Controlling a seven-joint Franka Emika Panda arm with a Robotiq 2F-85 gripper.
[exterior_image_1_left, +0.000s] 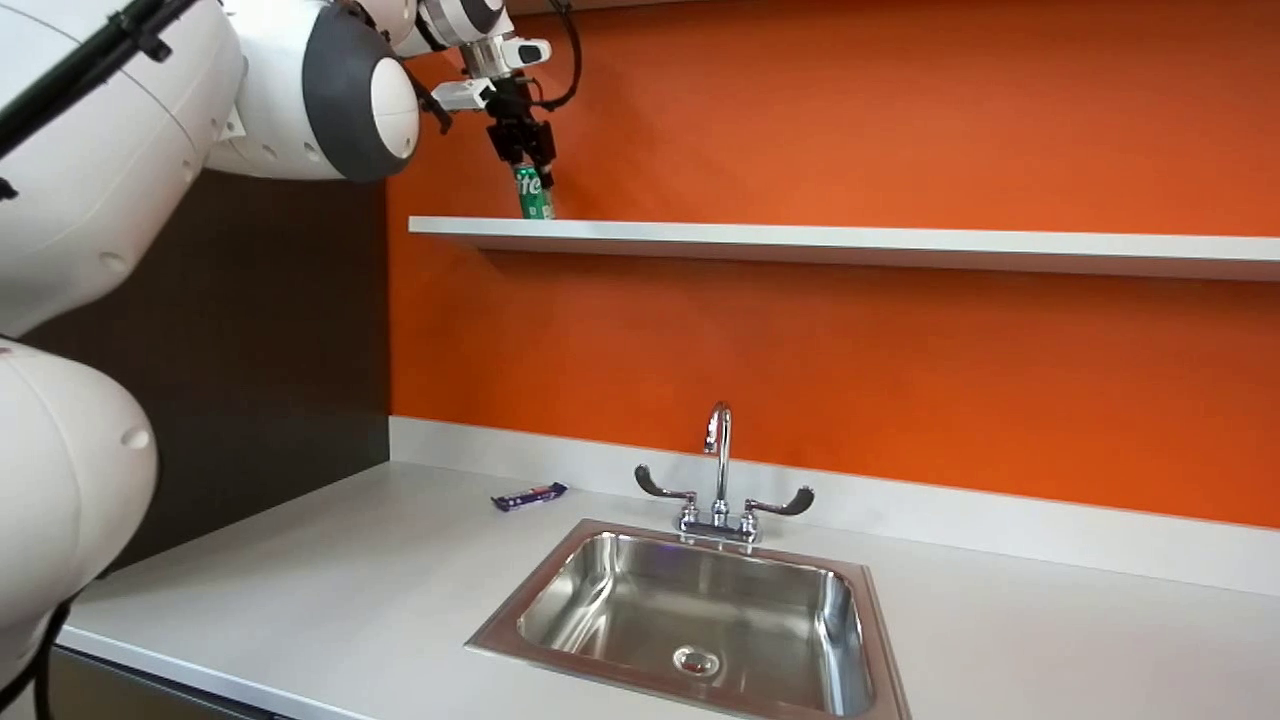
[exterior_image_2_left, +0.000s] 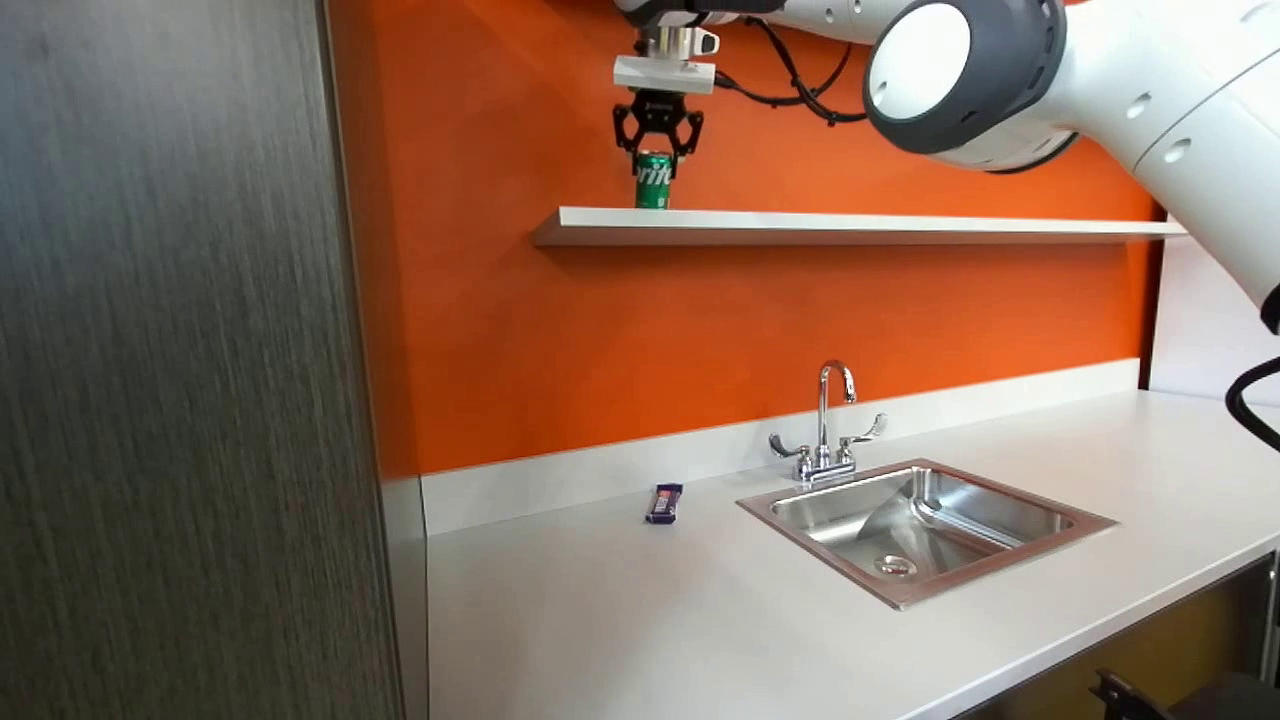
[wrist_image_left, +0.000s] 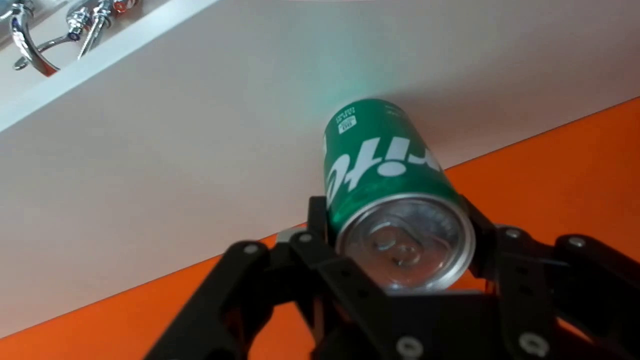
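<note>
A green Sprite can (wrist_image_left: 384, 162) is held between the black fingers of my gripper, its silver top towards the wrist camera. My gripper (exterior_image_1_left: 528, 168) is shut on the can's upper part, pointing down from above. In exterior view 1 the can (exterior_image_1_left: 534, 196) is at the left end of the white shelf (exterior_image_1_left: 840, 238). Exterior view 2 shows the can (exterior_image_2_left: 653, 186) upright at that same end, its base at the level of the shelf top; whether its full weight rests there I cannot tell.
Orange wall stands behind the shelf, which is bare to the can's right. Below are a counter with a steel sink (exterior_image_1_left: 576, 534), a faucet (exterior_image_1_left: 721, 462) and a purple wrapped bar (exterior_image_1_left: 529, 497). A dark panel (exterior_image_2_left: 180, 360) closes off the left side.
</note>
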